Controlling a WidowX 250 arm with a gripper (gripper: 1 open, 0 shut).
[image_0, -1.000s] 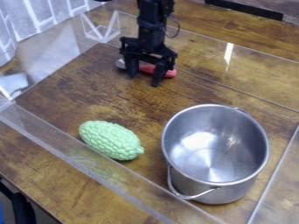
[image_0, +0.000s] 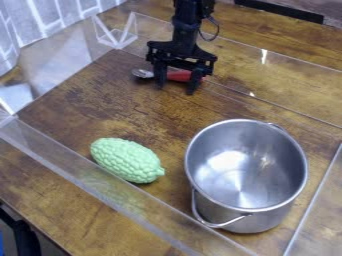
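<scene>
My black gripper (image_0: 178, 64) hangs at the top centre of the camera view, low over a utensil with a red handle (image_0: 179, 76) and a metal end (image_0: 142, 74) poking out to the left. The gripper partly covers the utensil; I cannot tell whether its fingers are open or shut on it. A pale green, bumpy corn-like vegetable (image_0: 126, 158) lies at the lower left. A large steel pot (image_0: 245, 166) stands at the lower right.
The wooden table surface (image_0: 80, 110) is bordered by transparent walls. Bare wood lies between the gripper, the vegetable and the pot.
The gripper has shifted slightly, to the right. The red handle appears slightly moved; the vegetable and pot are unchanged.
</scene>
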